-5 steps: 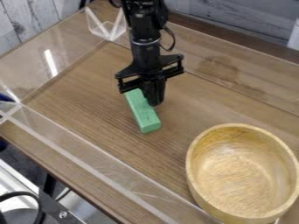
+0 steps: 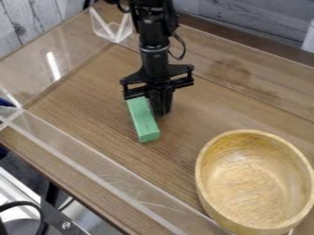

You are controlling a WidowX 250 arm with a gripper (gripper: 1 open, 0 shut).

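The black robot gripper (image 2: 152,92) is low over the wooden table, its fingertips at the upper end of a green block (image 2: 143,122). The green block lies on the table, angled slightly, extending toward the front. The gripper looks shut; whether it grips or only touches the block's end cannot be told, as the dark fingers overlap it.
A large tan bowl (image 2: 252,179) sits at the front right. A clear plastic object (image 2: 113,25) stands at the back left. Black cables lie at the lower left beyond the table edge. The table's middle and right back are clear.
The green block has shifted slightly left and toward the front, and the gripper has moved a little.
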